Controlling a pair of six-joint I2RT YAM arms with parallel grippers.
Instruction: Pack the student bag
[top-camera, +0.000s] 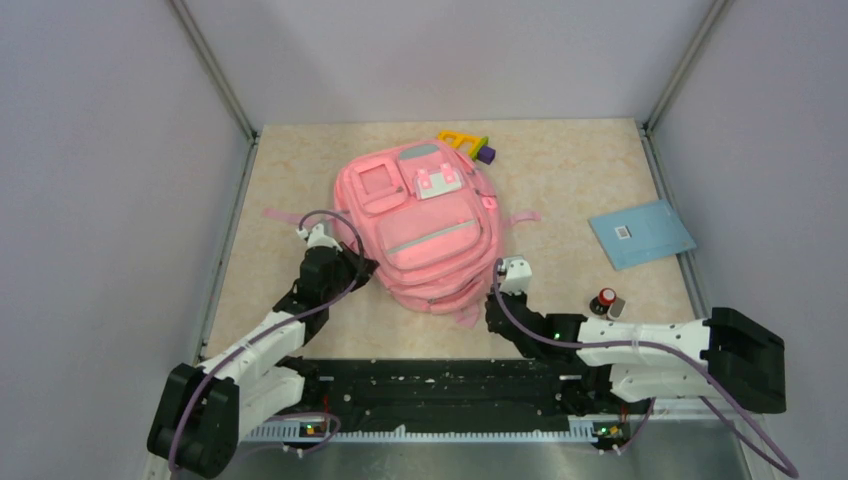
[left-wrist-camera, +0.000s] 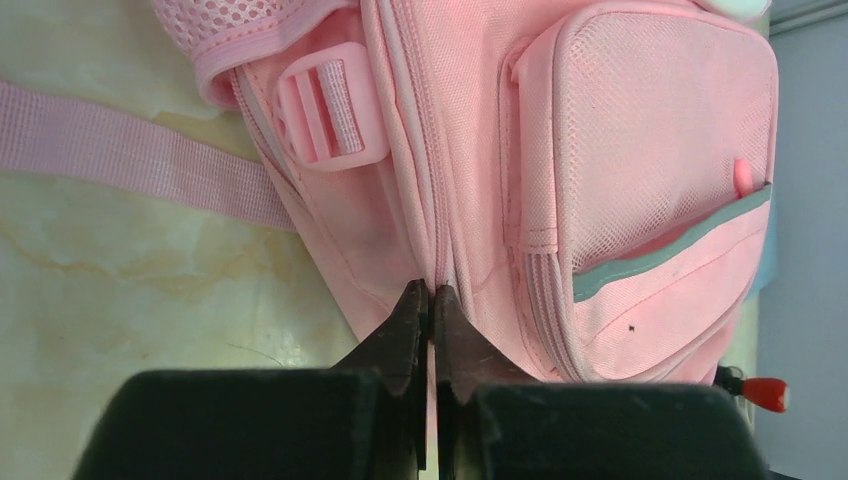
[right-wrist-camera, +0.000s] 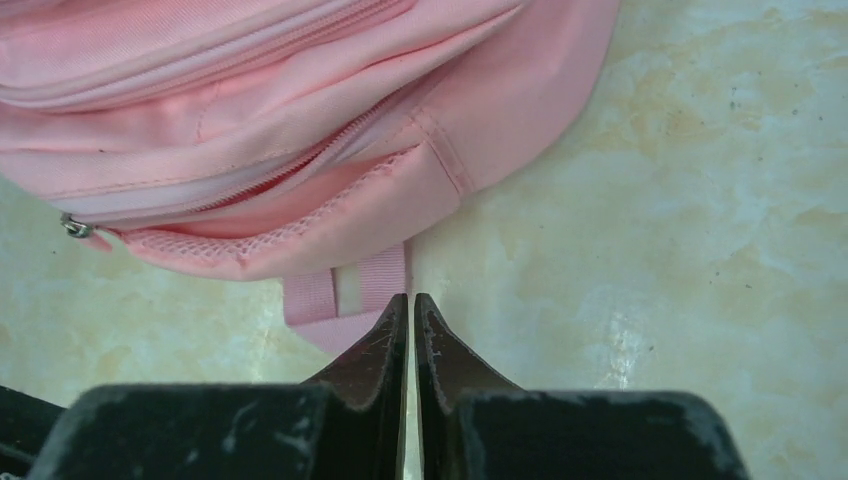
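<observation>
The pink bag (top-camera: 430, 235) lies flat on the table, its pocketed side up. At its lower left edge, my left gripper (top-camera: 373, 266) is shut. In the left wrist view a zipper seam of the bag runs down into the closed fingertips (left-wrist-camera: 418, 300), with the cloth drawn together there. Beside the bag's lower right end is my right gripper, parted by a narrow gap with nothing between its fingers. A pink strap loop (right-wrist-camera: 310, 295) shows just left of those tips. The blue folder (top-camera: 642, 235) rests flat at the right of the table.
Touching the bag's top edge is a yellow toy (top-camera: 460, 138) with a purple block (top-camera: 486, 155). A red-capped bottle (top-camera: 602, 301) and a small grey item (top-camera: 616, 308) stand near the right arm. Table between bag and folder is clear.
</observation>
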